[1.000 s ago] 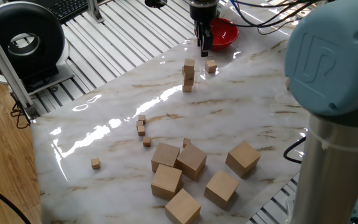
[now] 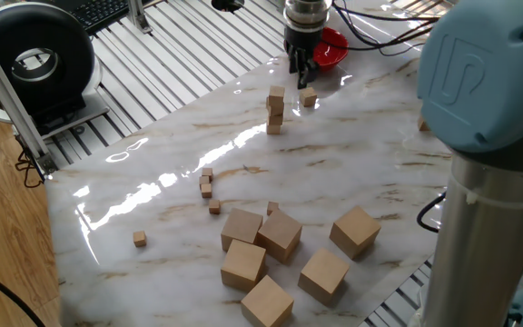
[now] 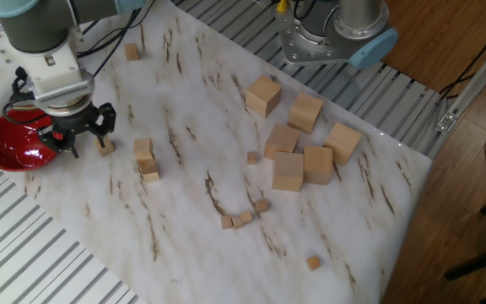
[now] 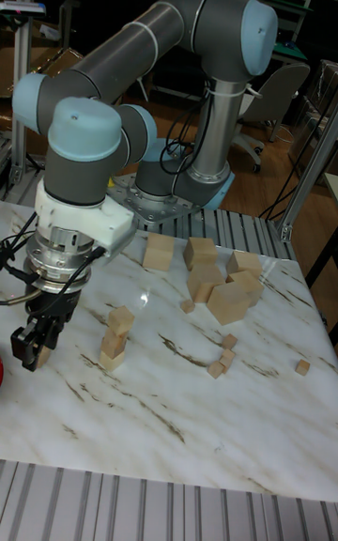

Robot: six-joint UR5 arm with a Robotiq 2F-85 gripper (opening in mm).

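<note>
A small wooden cube [image 2: 309, 97] lies by itself on the marble table near the red bowl [image 2: 334, 54]. Just above and beside that cube hangs my gripper [image 3: 89, 149], its black fingers spread apart in the second exterior view. Nothing shows between them, and the lone cube [image 3: 106, 148] sits close to one fingertip. In the third exterior view the fingers partly hide this cube [image 4: 44, 355]. A short stack of small wooden blocks [image 2: 275, 111] stands a little way from the gripper; its blocks are not quite aligned.
Several large wooden cubes [image 3: 288, 171] are grouped across the table. A few small cubes [image 3: 237, 221] lie in a loose row, with one cube [image 3: 313, 263] apart and another [image 3: 132, 52] nearer the back. Bare marble separates the stack from the large cubes.
In the first exterior view, my gripper has shifted slightly right and down, closer to the lone cube. The bowl, cubes and stack have stayed put.
</note>
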